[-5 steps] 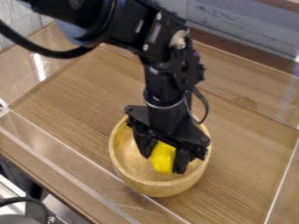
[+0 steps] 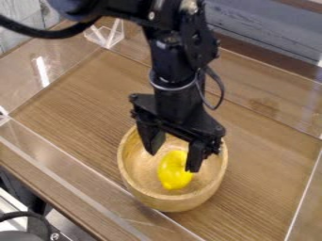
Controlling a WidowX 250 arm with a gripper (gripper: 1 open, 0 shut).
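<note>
A black gripper (image 2: 176,140) hangs open over a light wooden bowl (image 2: 137,174) in the centre of the camera view, its two fingers apart at the left and right. A yellow object (image 2: 175,171) lies in the bowl, below the fingertips, with nothing seen held between them. The upper part of the bowl is partly hidden by the gripper.
The wooden tabletop (image 2: 75,104) is clear to the left and right of the bowl. A raised edge runs along the back right. A clear plastic piece stands at the upper left, and black cables lie at the lower left.
The gripper has risen from down around the yellow object to above it, with its fingers wider apart. The yellow object now lies uncovered in the bowl.
</note>
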